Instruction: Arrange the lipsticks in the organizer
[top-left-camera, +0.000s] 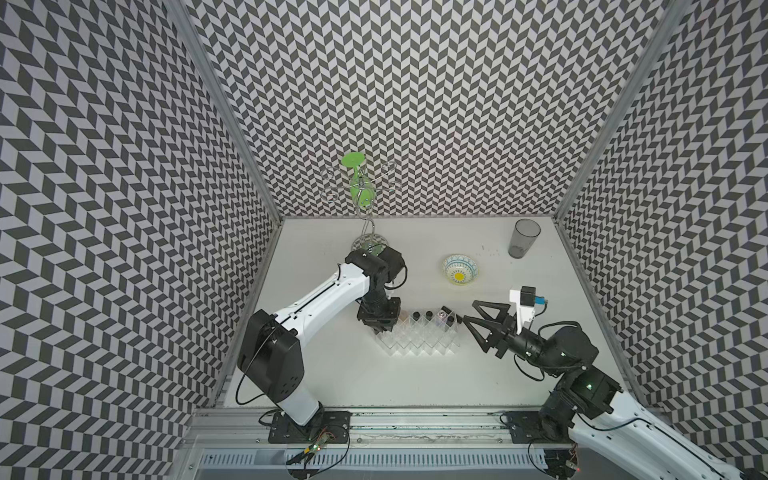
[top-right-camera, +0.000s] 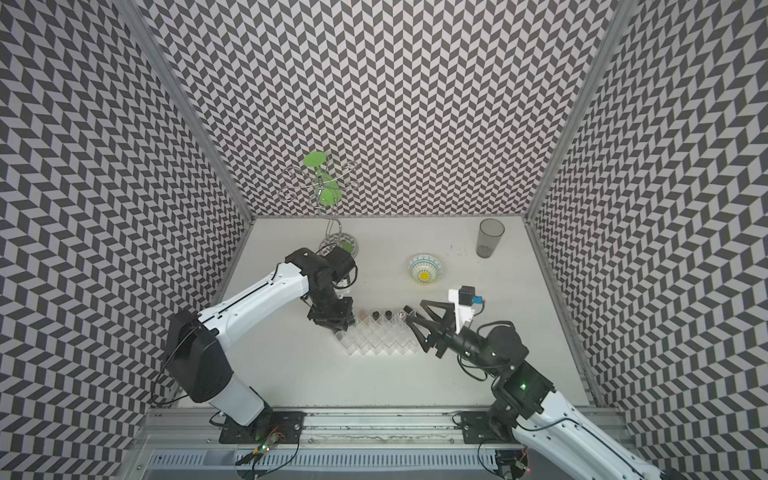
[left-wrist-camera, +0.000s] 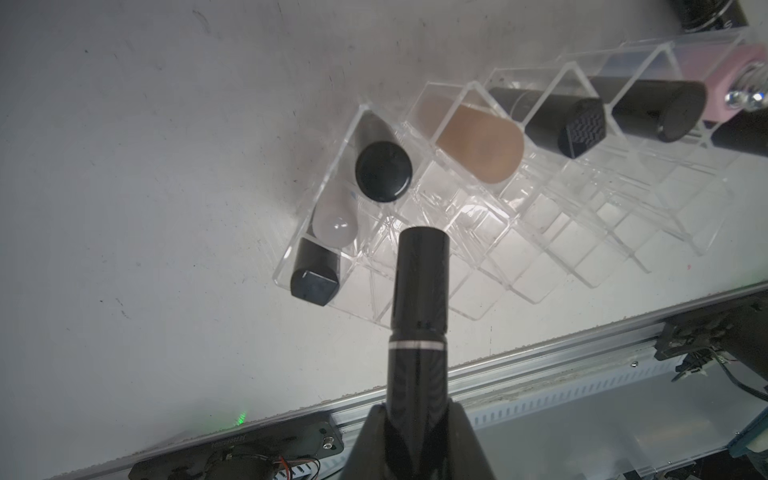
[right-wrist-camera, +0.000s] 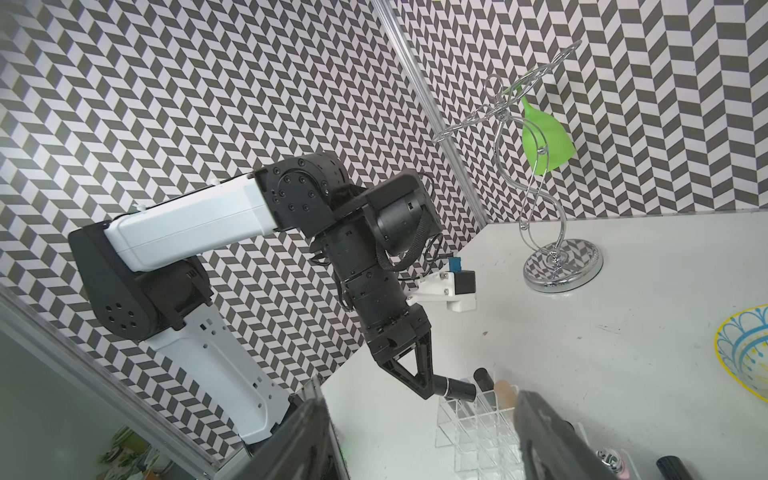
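The clear organizer (left-wrist-camera: 512, 232) has lipsticks in its far row and along its left end: a black round one (left-wrist-camera: 384, 170), a pale one (left-wrist-camera: 334, 220), a squared black one (left-wrist-camera: 315, 276), a tan one (left-wrist-camera: 484, 144) and several more. My left gripper is shut on a black lipstick with a silver band (left-wrist-camera: 418, 304), whose free end is over the organizer's left part. From the right wrist view, this lipstick (right-wrist-camera: 457, 389) lies nearly level above the organizer. My right gripper (top-left-camera: 466, 312) stands open at the organizer's right end, nothing between its fingers.
A black lipstick (left-wrist-camera: 708, 12) lies outside the organizer, beyond its far right. Behind stand a patterned bowl (top-left-camera: 459, 269), a grey glass (top-left-camera: 524, 238) and a metal stand (right-wrist-camera: 562, 265). Bare table lies in front of the organizer.
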